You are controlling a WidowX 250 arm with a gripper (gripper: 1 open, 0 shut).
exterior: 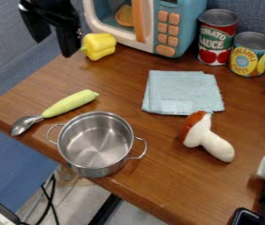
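Note:
My black gripper hangs at the top left, beside a yellow pepper; whether its fingers are open or shut is unclear. A steel pot stands at the table's front left, with a green-handled spoon behind it. A folded blue cloth lies mid-table, and a white toy with a red patch lies to the right.
A toy microwave stands at the back. Two cans, red and yellow, stand back right. A black object lines the right edge. Bare table lies around the middle.

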